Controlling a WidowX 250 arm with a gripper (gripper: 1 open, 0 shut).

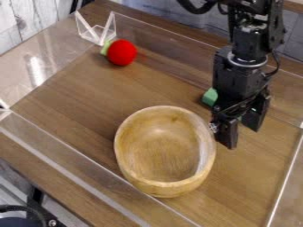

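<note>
The black arm reaches down from the top right to its gripper (235,128), which is low beside the right rim of a wooden bowl (148,151). A green block (208,97) lies behind it, mostly hidden by the arm. I cannot tell whether the fingers are open or shut on anything.
A red round object (122,52) with something green beside it sits at the upper left, near a clear plastic holder (95,28). The left middle of the wooden table and the area at the lower right are clear.
</note>
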